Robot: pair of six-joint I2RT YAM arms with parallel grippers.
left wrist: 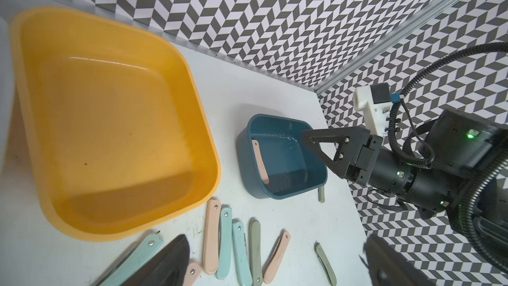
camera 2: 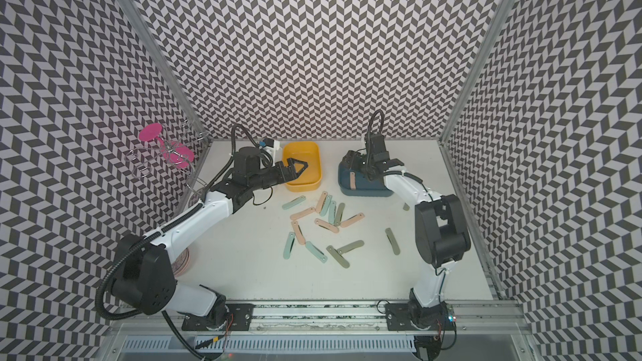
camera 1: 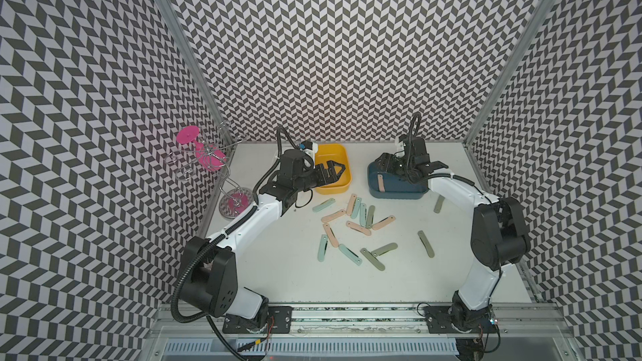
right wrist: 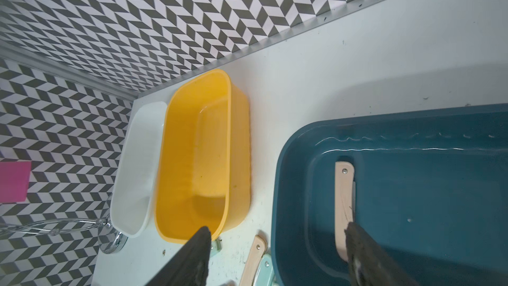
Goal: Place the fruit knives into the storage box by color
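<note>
One pink knife (right wrist: 344,206) lies flat on the floor of the blue box (right wrist: 312,132), by its left wall. Above that box my right gripper (camera 1: 386,161) stands open, its fingers (right wrist: 370,259) apart and clear of the knife. My left gripper (camera 1: 341,172) is over the yellow box (left wrist: 121,143), which is empty; its fingers (left wrist: 164,264) are wide apart with nothing between them. On the table in front lie several pink knives (camera 1: 358,228), teal knives (camera 1: 349,254) and olive knives (camera 1: 426,244), some of them close together.
A white box (right wrist: 140,164) stands left of the yellow one, mostly hidden by the left arm from above. A wire rack with pink discs (camera 1: 210,157) is at the far left. The front of the table is otherwise bare.
</note>
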